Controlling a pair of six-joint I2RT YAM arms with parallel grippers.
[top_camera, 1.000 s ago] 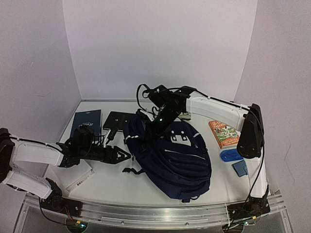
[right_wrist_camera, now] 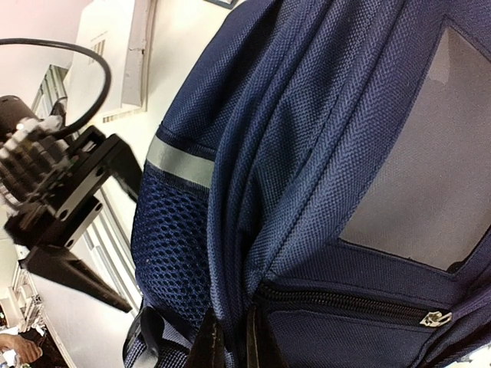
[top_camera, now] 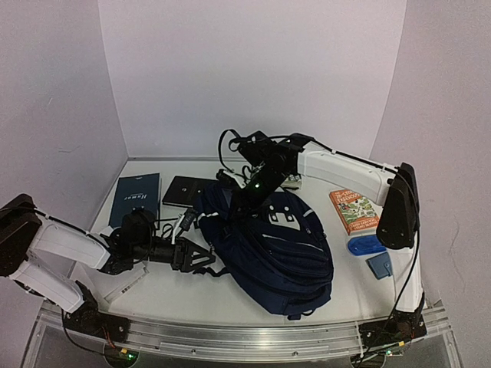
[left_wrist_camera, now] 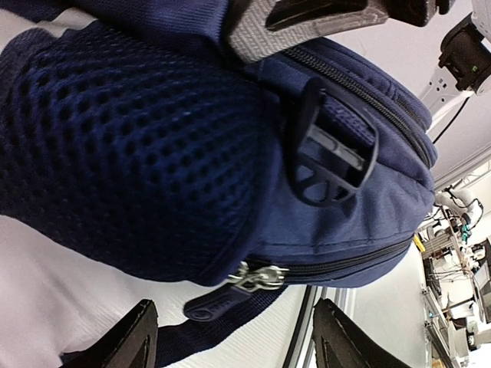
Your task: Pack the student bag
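Note:
A dark blue backpack (top_camera: 284,264) lies across the middle of the table. My right gripper (top_camera: 238,211) reaches over its upper left part; in the right wrist view, its fingertips are shut on a folded fabric edge (right_wrist_camera: 232,287) of the bag. At the bag's left side stands my left gripper (top_camera: 201,259), open. In the left wrist view, a metal zipper pull (left_wrist_camera: 249,277) with a dark tab hangs just ahead of the open left fingers (left_wrist_camera: 130,341), not gripped. The bag's mesh pocket (left_wrist_camera: 146,153) fills much of that view.
A dark blue book (top_camera: 136,195) and a black flat item (top_camera: 184,191) lie at the back left, a white box (top_camera: 123,284) at the front left. On the right are an orange book (top_camera: 356,209), a blue case (top_camera: 366,244) and a small blue item (top_camera: 380,265).
My left gripper has moved right and slightly toward the front, coming up to the bag's left side. My right arm and the bag have barely moved.

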